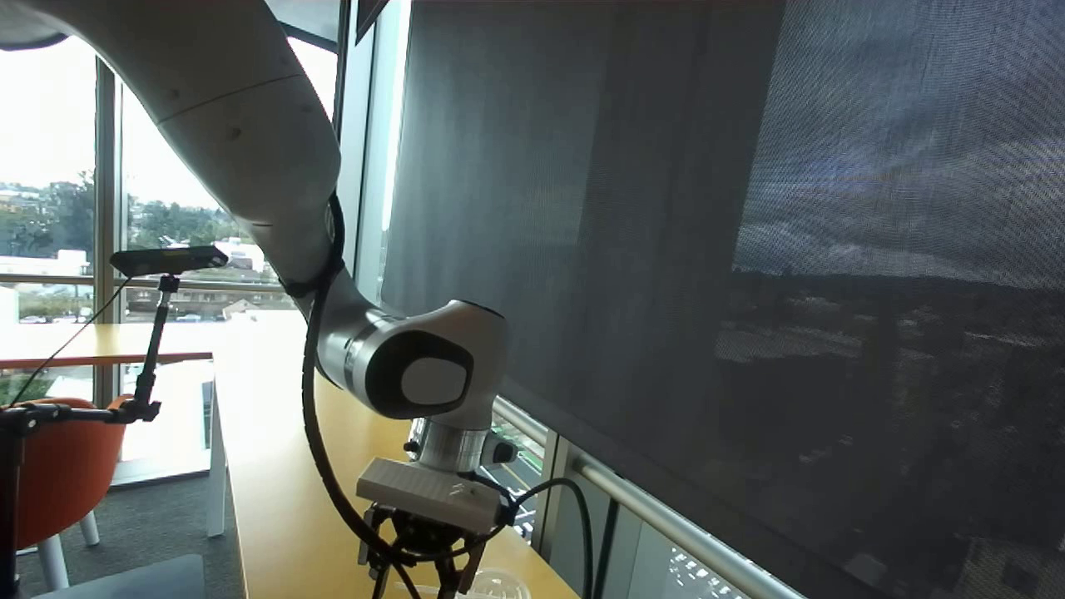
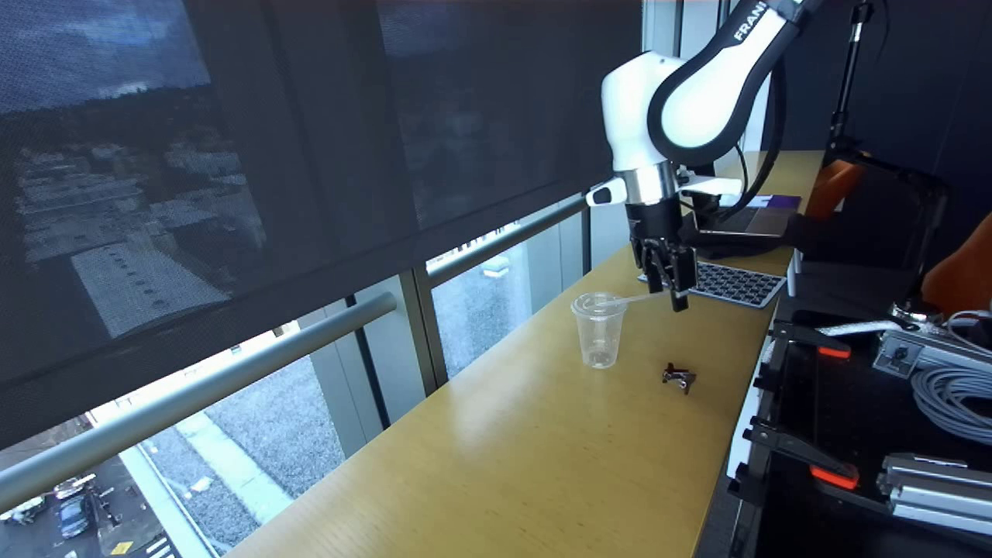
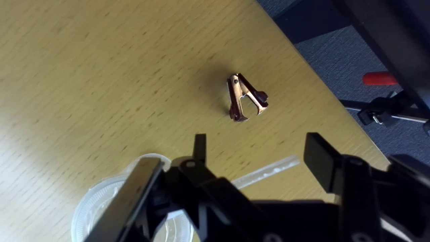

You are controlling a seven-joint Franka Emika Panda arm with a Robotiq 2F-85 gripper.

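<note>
A clear plastic cup with a domed lid stands upright on the table, a pale translucent straw sticking out sideways from its top. My gripper hangs just beside the straw's outer end, above the table. In the wrist view the gripper is open, its fingertips well apart. The straw shows across the gap between them; whether it lies at finger height or below, I cannot tell. The cup's lid is partly hidden behind the left finger. A dark red metal staple remover lies on bare wood.
Behind the arm on the table are a keyboard and a laptop. Clamps with red tips line the table's room-side edge. A window rail borders the other side. The near tabletop is clear.
</note>
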